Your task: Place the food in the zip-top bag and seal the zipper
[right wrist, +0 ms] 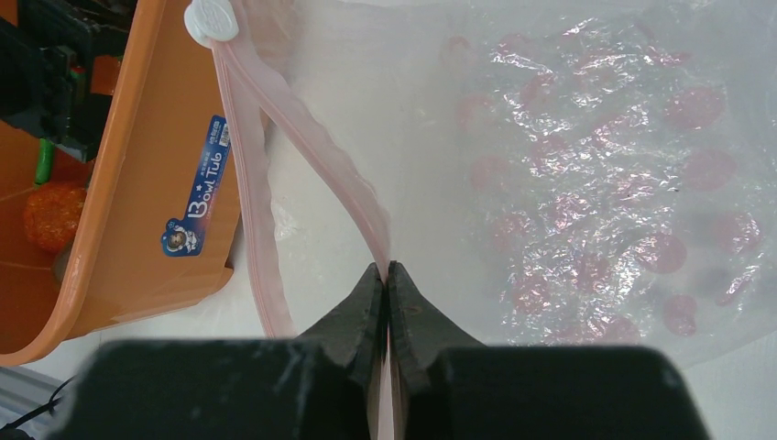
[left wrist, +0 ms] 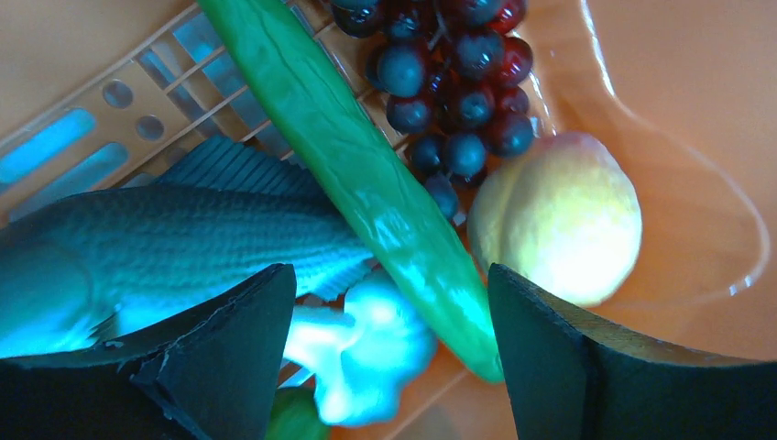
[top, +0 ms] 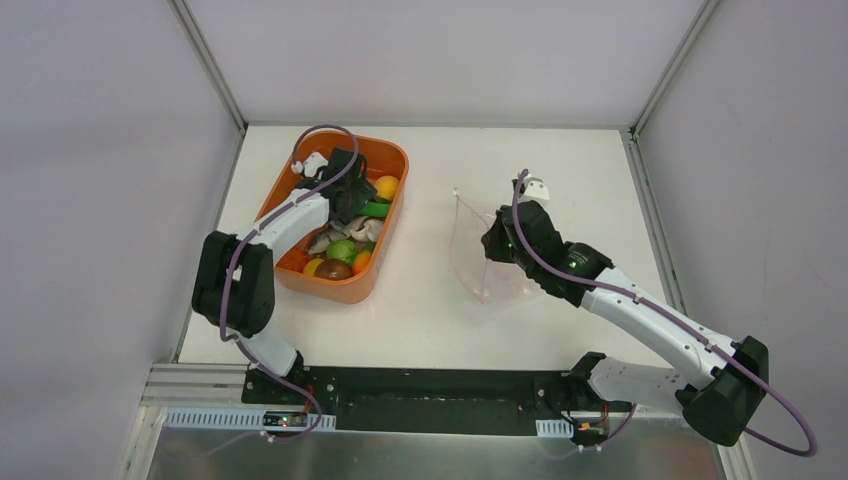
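Inside the orange tub point(top: 340, 292), my left gripper is open above the food, its fingers wide apart with nothing gripped. Below it lie a long green vegetable point(left wrist: 357, 174), dark grapes point(left wrist: 458, 82), a round peach-like fruit point(left wrist: 573, 215) and a fish point(left wrist: 183, 243). The green piece runs diagonally, its lower end close to the right finger. At the table's middle right, my right gripper is shut on the rim of the clear zip bag point(right wrist: 403, 101). The bag's mouth gapes on the tub side, with a white slider point(right wrist: 213, 20) at its far corner.
More food fills the tub's front, including a green lettuce-like piece point(top: 342, 250), a brown round item point(top: 333, 270) and an orange point(top: 361, 262). Bare white table point(top: 410, 320) separates the tub from the bag. The tub's walls stand around the left gripper.
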